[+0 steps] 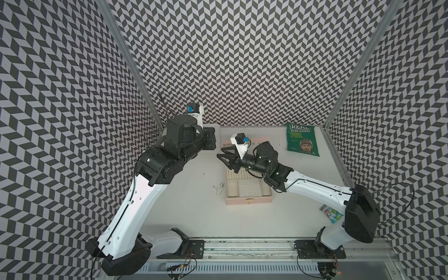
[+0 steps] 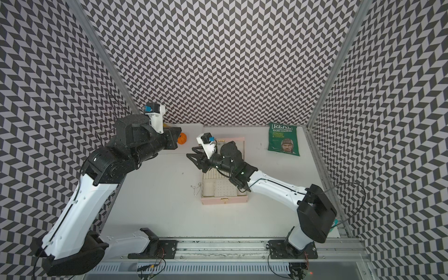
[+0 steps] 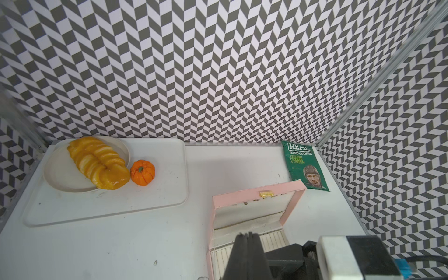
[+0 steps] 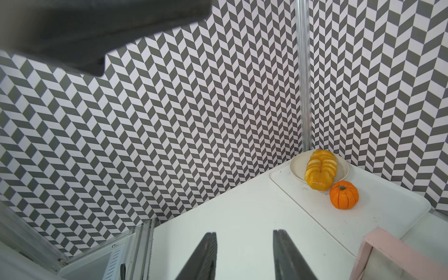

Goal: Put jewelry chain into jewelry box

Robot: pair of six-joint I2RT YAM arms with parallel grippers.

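Note:
A thin silver jewelry chain [image 1: 219, 187] lies loosely on the white table, just outside the left side of the pink jewelry box [image 1: 238, 201]; the top right view shows the chain [image 2: 196, 188] there too. With its lid [image 3: 254, 193] raised at the back, the box stands open, its front compartments bare. My left gripper is shut, high over the table to the box's left, nothing showing between its fingers. Over the box's left edge, my right gripper [image 1: 220, 153] has its fingers apart; in the right wrist view only table shows between its fingers.
A white tray [image 3: 154, 198] at the back left bears a plate with yellow bread [image 3: 98, 163] and a small orange pumpkin [image 3: 142, 172]. A green crisps bag [image 1: 303, 140] lies back right. The two grippers are close together. Table front is clear except for a colourful packet at the right.

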